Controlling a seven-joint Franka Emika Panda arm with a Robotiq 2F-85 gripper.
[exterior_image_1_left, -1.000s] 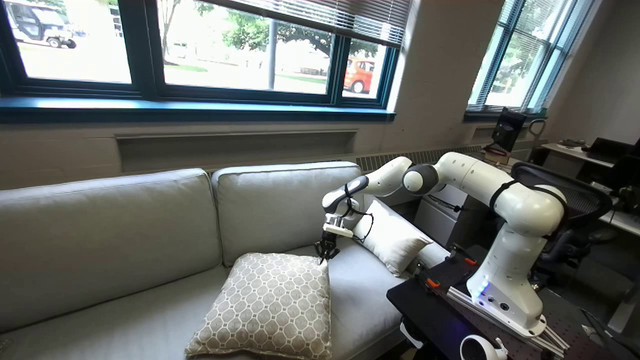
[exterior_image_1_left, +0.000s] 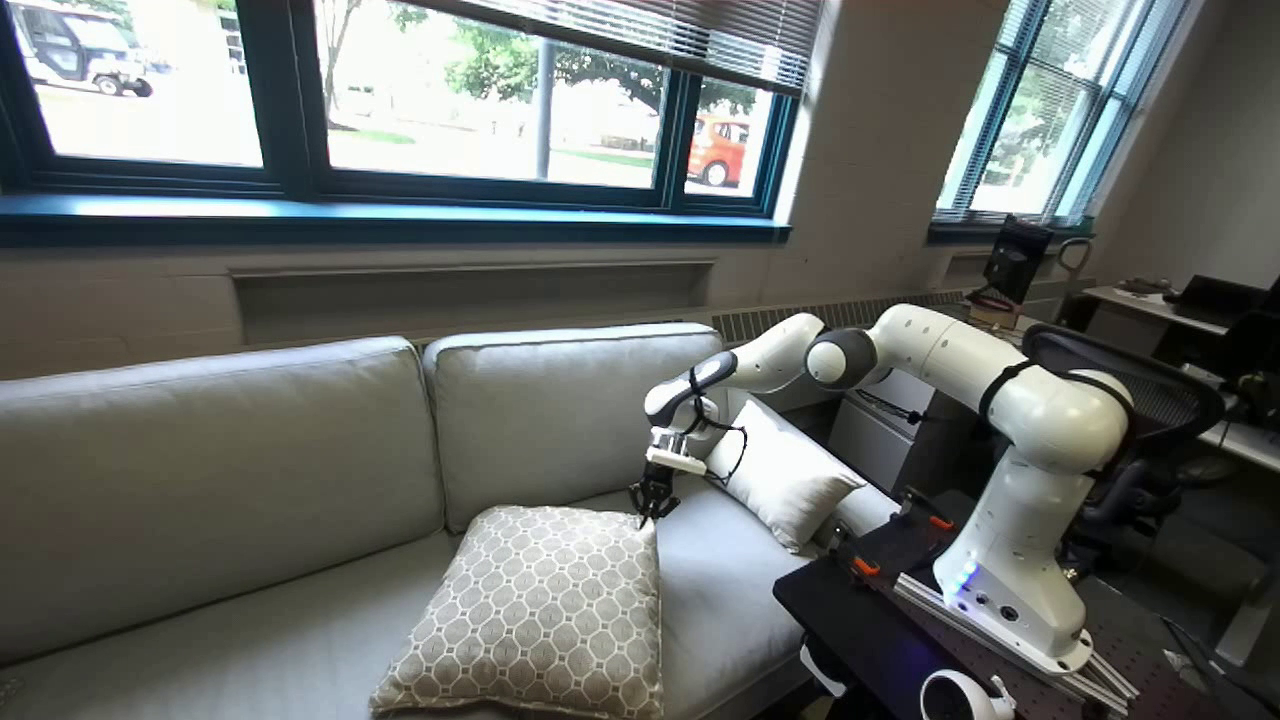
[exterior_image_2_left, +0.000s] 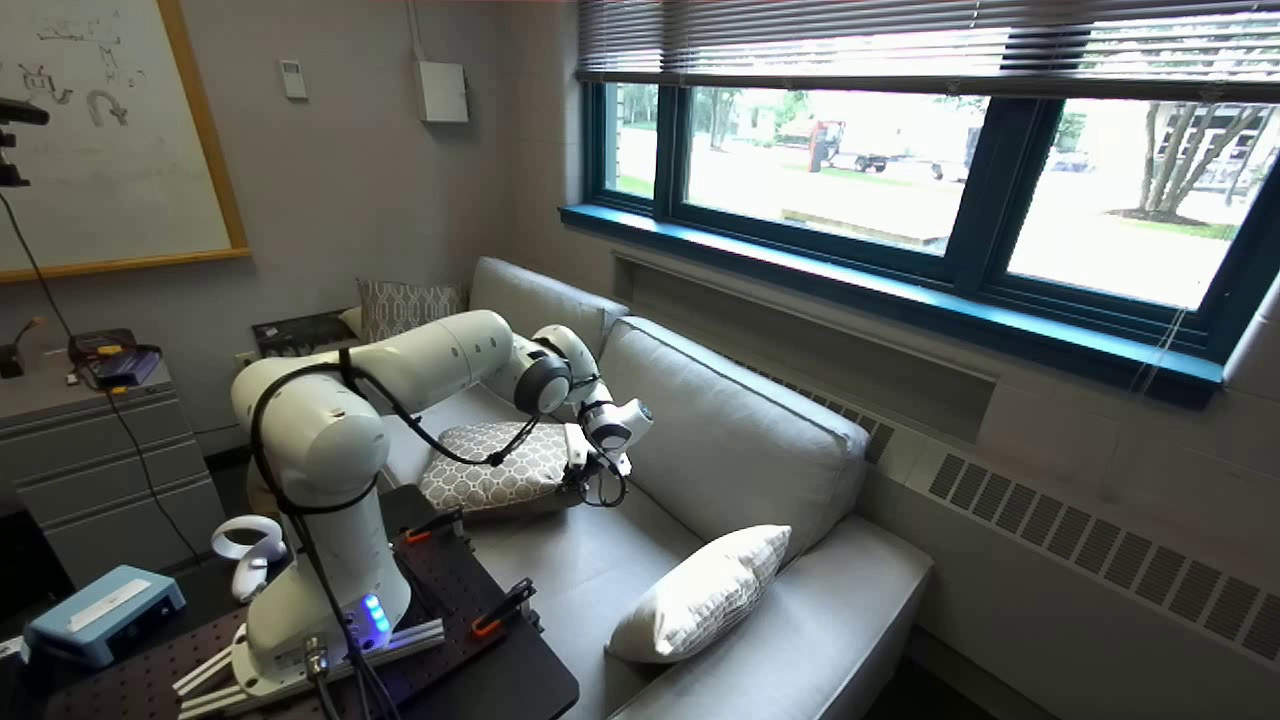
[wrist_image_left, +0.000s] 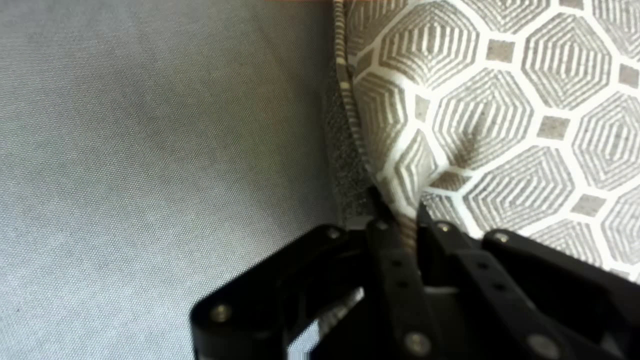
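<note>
A beige pillow with a white honeycomb pattern (exterior_image_1_left: 546, 606) lies flat on the seat of the grey sofa (exterior_image_1_left: 228, 630). At its back right corner, my gripper (exterior_image_1_left: 651, 518) points down and is shut on the fabric. In the wrist view the gripper pinches a fold of the patterned pillow (wrist_image_left: 498, 120) between its black fingers. The second exterior view shows the patterned pillow (exterior_image_2_left: 498, 462) partly behind the arm, and the fingertips are hard to make out there.
A white pillow (exterior_image_1_left: 786, 474) leans at the sofa's right armrest, close to my wrist. The sofa's backrest (exterior_image_1_left: 552, 420) rises behind the gripper. The black table (exterior_image_1_left: 840, 612) bearing my base stands at the right. Left of the patterned pillow the seat is bare.
</note>
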